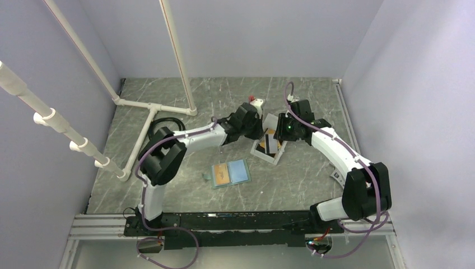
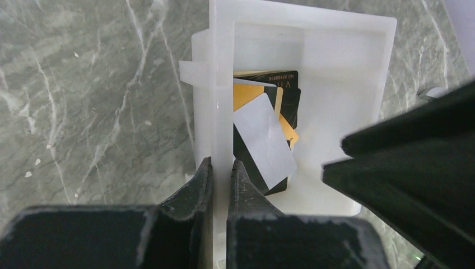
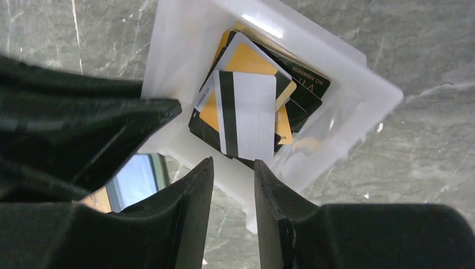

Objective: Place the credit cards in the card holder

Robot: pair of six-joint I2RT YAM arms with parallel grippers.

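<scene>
A white open box (image 1: pixel 264 157) stands between my two grippers, turned at an angle on the table. Inside it, credit cards lie in a loose overlapping pile, with a white card (image 3: pixel 256 115) bearing a black stripe on top. In the left wrist view, my left gripper is shut on the box's side wall. My right gripper is part open over the box, with a gap and no card between its fingers. The card holder (image 1: pixel 249 178) lies unfolded at the front centre, a tan card in its left half and a light-blue panel on its right.
White pipes (image 1: pixel 134 144) and a coiled black cable (image 1: pixel 152 132) occupy the left side. A small grey object (image 1: pixel 338 177) sits at the right edge. Bare marble table surrounds the holder.
</scene>
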